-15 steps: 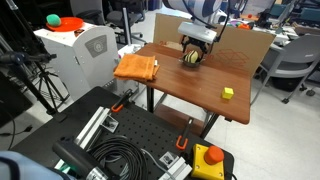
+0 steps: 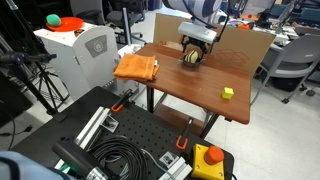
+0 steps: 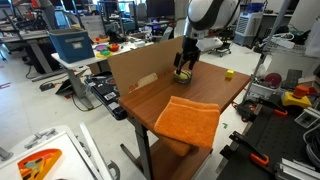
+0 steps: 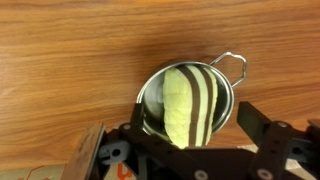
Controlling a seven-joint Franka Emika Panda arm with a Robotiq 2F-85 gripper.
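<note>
A round metal pot (image 4: 232, 100) with a wire handle stands on the wooden table, and a yellow-and-brown striped soft thing (image 4: 190, 100) lies inside it. In the wrist view my gripper is above the pot, its dark fingers (image 4: 90, 150) wide apart on either side of the near part of the rim. Nothing shows clamped between them. The pot (image 3: 182, 75) is near the table's far side in exterior view 2, partly hidden by the gripper. Contact between fingers and rim cannot be told.
An orange cloth (image 2: 136, 67) lies at one end of the table, draped over its edge in exterior view 2. A small yellow block (image 2: 228, 93) sits toward the other end. Bare wood (image 2: 195, 85) lies between them. A brown panel (image 3: 140, 65) stands along one side.
</note>
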